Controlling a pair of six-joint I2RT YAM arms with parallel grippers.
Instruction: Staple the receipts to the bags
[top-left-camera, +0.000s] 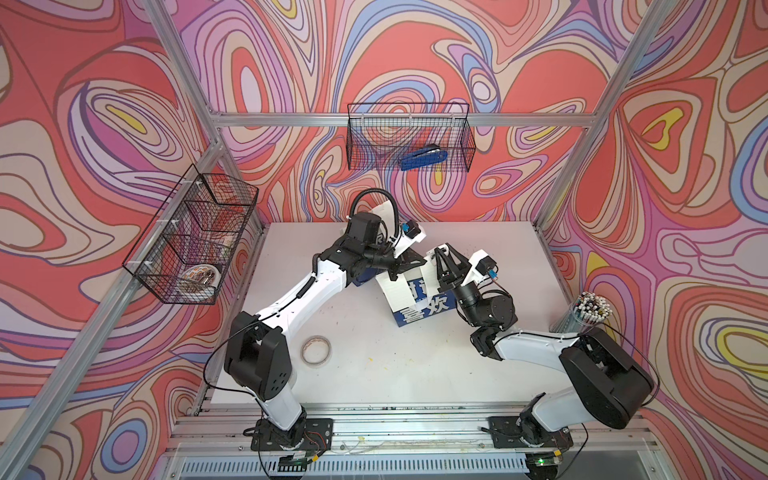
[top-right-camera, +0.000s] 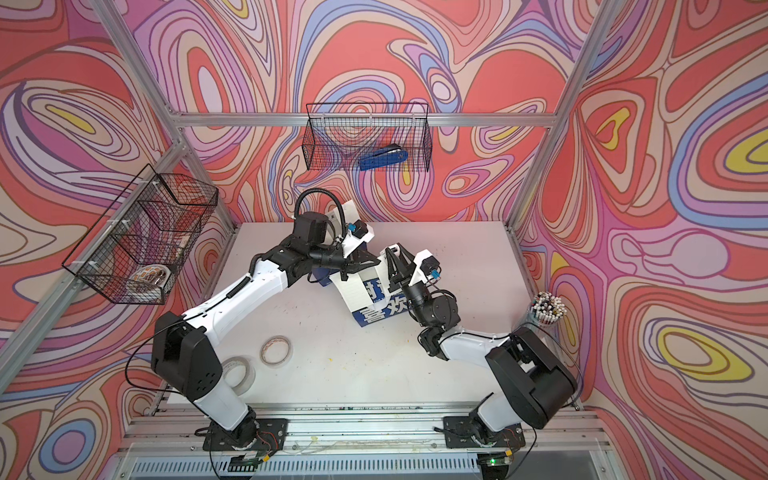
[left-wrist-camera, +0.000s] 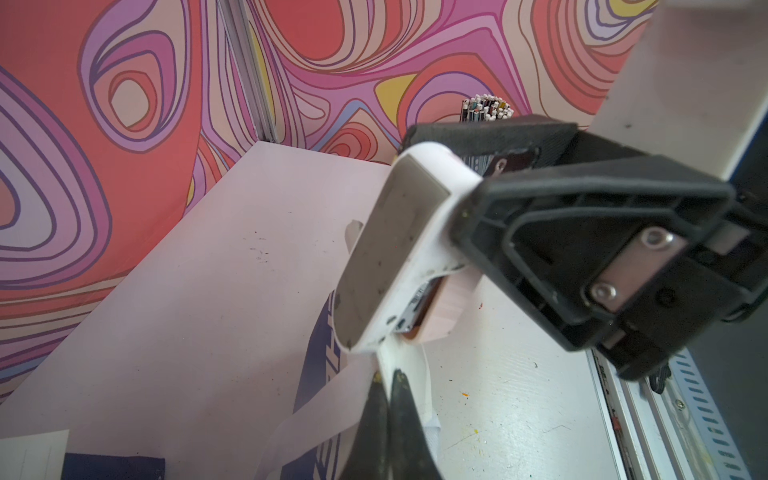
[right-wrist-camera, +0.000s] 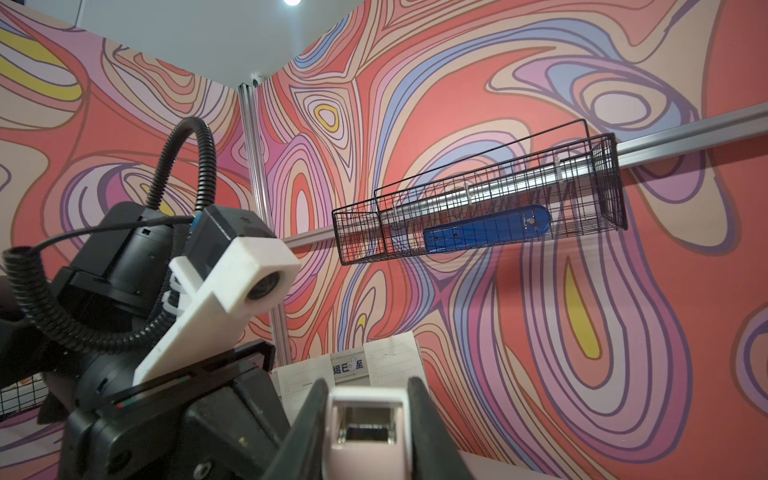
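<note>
A blue bag with white characters (top-left-camera: 438, 305) stands mid-table, a pale paper strip (top-left-camera: 397, 293) on its left front. My left gripper is shut at the bag's top edge, with thin white paper between its fingertips. Just above them, my right gripper is shut on a white and pink stapler (left-wrist-camera: 392, 248). The stapler's lower end reaches the paper at the top edge; whether its mouth surrounds that edge is hidden. Behind the left arm stands another bag (top-left-camera: 366, 276), bearing pale receipts (right-wrist-camera: 393, 359).
Tape rolls (top-right-camera: 276, 350) lie at the front left of the table (top-left-camera: 416, 368). A wire basket (top-left-camera: 409, 144) on the back wall holds a blue stapler-like object (top-left-camera: 422, 157). A pot of pens (top-left-camera: 590, 308) stands at the right edge. The table's front centre is clear.
</note>
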